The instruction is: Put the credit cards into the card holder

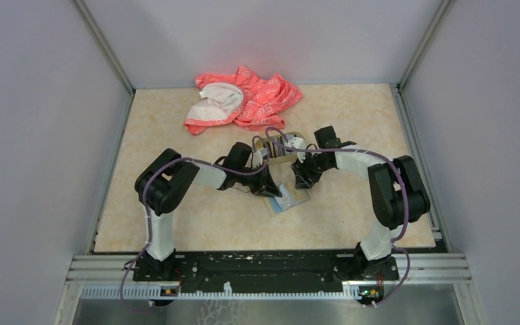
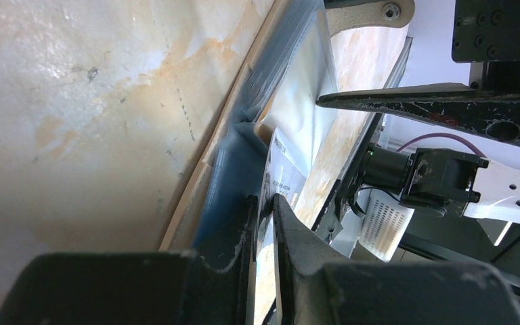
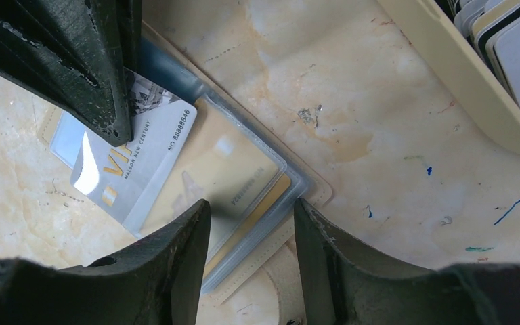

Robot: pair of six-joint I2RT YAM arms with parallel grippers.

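Observation:
A silver VIP card (image 3: 145, 152) lies partly over the card holder, and my left gripper has its tips closed round the card's edge. The holder, with clear bluish sleeves and a beige cover (image 3: 319, 193), lies opened on the table. A gold card (image 3: 227, 152) rests in its clear sleeve. My right gripper stands open over the holder's end, fingers apart on either side of the sleeve edges, and no card is visibly gripped there. From above, the silver card (image 1: 285, 197) shows between both grippers.
A beige box (image 3: 440, 57) holding several cards stands just behind the holder, close to both arms. A red and white cloth (image 1: 250, 101) lies at the back. The table's left and front right parts are clear.

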